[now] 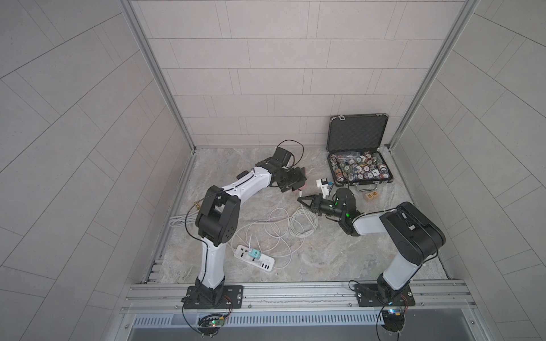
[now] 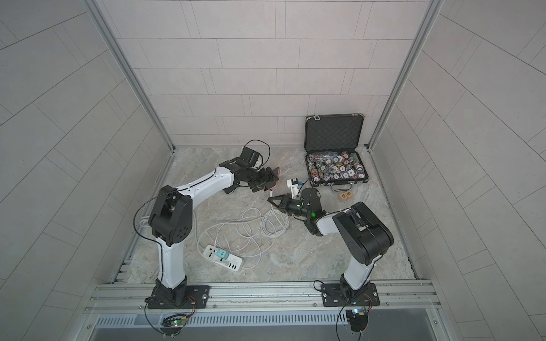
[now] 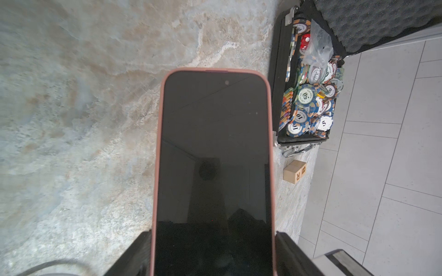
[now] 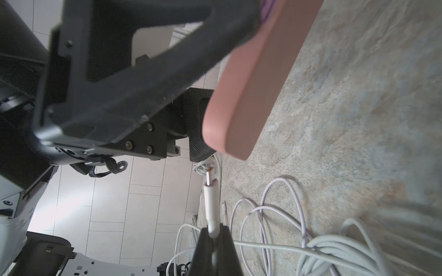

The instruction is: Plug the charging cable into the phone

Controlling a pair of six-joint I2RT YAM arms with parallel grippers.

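The phone (image 3: 214, 151), with a pink case and dark screen, fills the middle of the left wrist view. My left gripper is shut on its long sides, with fingers (image 3: 138, 253) against both edges. In the right wrist view the phone's pink end (image 4: 241, 115) hangs above the table. A white charging plug (image 4: 211, 207) stands upright in my right gripper, which is shut on it; its metal tip points up. The plug sits below the phone's end, with a visible gap between them. The phone's port is hidden from view.
Coiled white cable (image 1: 304, 221) lies in front of the right gripper. A power strip (image 1: 254, 258) with a blue-green adapter is near the front edge. An open case of poker chips (image 1: 359, 167) and wooden blocks (image 1: 371, 195) occupy the back right. The front right table is clear.
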